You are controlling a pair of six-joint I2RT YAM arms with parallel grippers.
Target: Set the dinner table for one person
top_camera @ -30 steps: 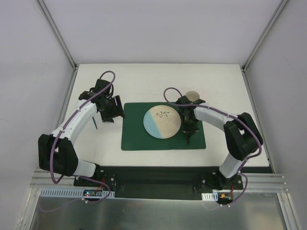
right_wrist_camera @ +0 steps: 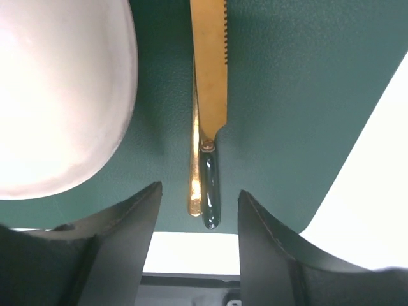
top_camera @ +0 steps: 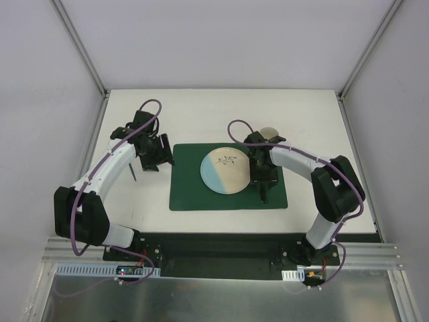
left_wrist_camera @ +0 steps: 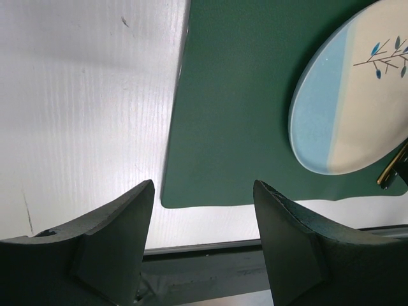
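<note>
A round plate (top_camera: pixel 225 170), blue on one side and cream with a leaf sprig, lies on the green placemat (top_camera: pixel 184 194). To its right, a gold-bladed knife (right_wrist_camera: pixel 211 76) with a dark handle lies against a slim gold utensil (right_wrist_camera: pixel 195 185); the knife covers part of that piece. Above their handle ends, my right gripper stands part open, the handles showing between its fingers and not gripped. My left gripper is open and empty over the mat's left edge.
Behind the right gripper is a round beige object (top_camera: pixel 269 133), partly hidden by the arm. A thin dark item (top_camera: pixel 133 172) lies on the white table left of the mat. The back of the table is clear.
The right gripper has shifted slightly over the utensils beside the plate. The left arm, plate and placemat have stayed where they were.
</note>
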